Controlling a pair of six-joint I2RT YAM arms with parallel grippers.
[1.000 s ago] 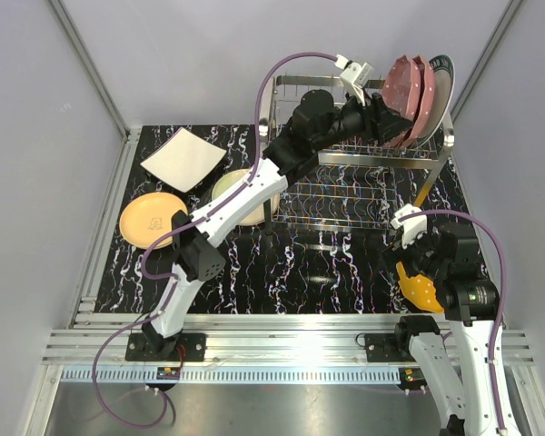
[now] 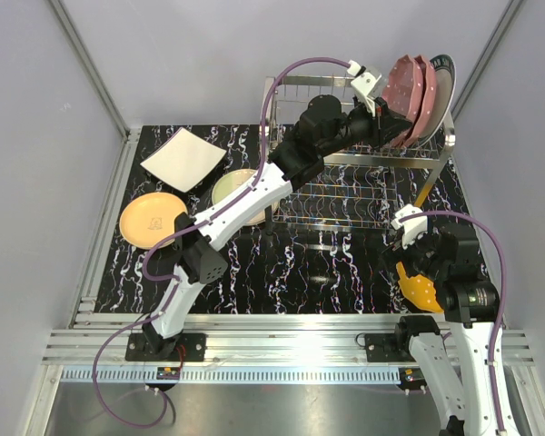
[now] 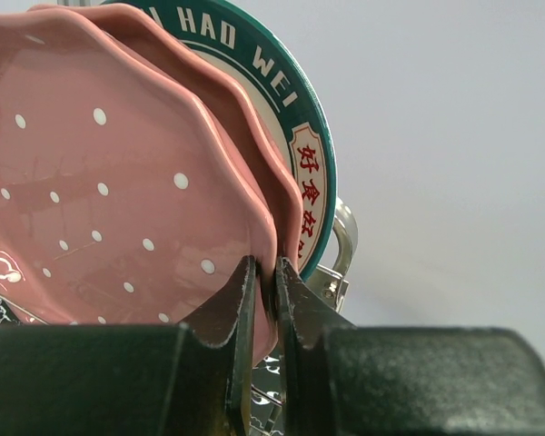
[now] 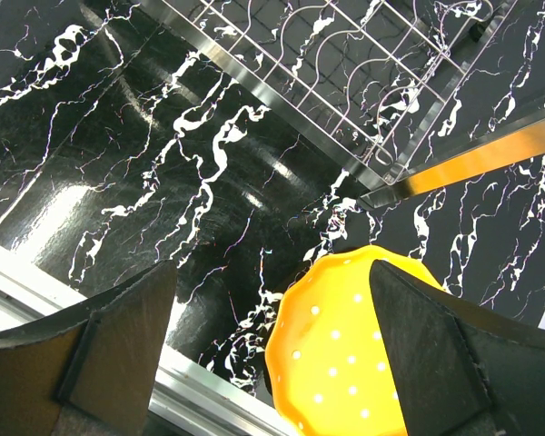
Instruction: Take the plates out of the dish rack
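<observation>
Two pink dotted plates and a green-rimmed white plate stand on edge at the right end of the dish rack's upper tier. My left gripper is shut on the rim of the front pink plate, one finger on each side. Close behind it is the second pink plate, then the green-rimmed one. The held plate still stands in the rack. At lower right, my right gripper is open and empty above the counter, near a yellow dotted plate.
On the counter at left lie a white square plate, an orange plate and a pale green plate, partly under my left arm. Grey walls close in both sides. Black counter in front of the rack is bare.
The right arm stays still.
</observation>
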